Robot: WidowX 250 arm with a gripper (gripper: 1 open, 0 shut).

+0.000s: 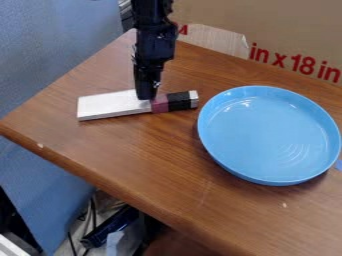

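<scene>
A long, narrow bar lies across the wooden table, white along most of its length, with a maroon and black band and a small pale tip at the right end. My black gripper reaches down from the top, its lower end at the bar's middle, beside the maroon band. Whether its fingers are open or shut on the bar is hard to make out. A blue plate rests on the table to the right of the bar, apart from it.
The wooden table has bare space in front of the bar. A cardboard sheet with red lettering stands at the back. Past the table's left edge are a blue-grey surface and, lower, some dark clutter.
</scene>
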